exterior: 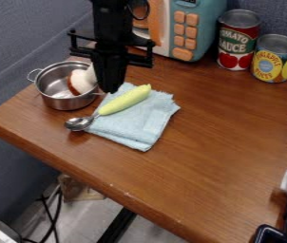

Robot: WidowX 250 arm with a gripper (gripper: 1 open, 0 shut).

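My black gripper (pixel 109 80) points down over the left part of the table, between a steel pot (pixel 52 91) and a yellow banana-like object (pixel 125 99). Its fingertips are dark and small, so their state is unclear. A pale round item (pixel 80 80) with reddish-brown parts sits in the pot, partly behind the gripper. The yellow object lies on a light blue cloth (pixel 143 127). A metal spoon (pixel 79 123) lies at the cloth's left edge.
A tomato sauce can (pixel 237 40) and a yellow can (pixel 275 59) stand at the back right, beside a teal toy appliance (pixel 197 28). The wooden table's (pixel 197 180) right and front are mostly clear. Dark objects with white knobs line the right edge.
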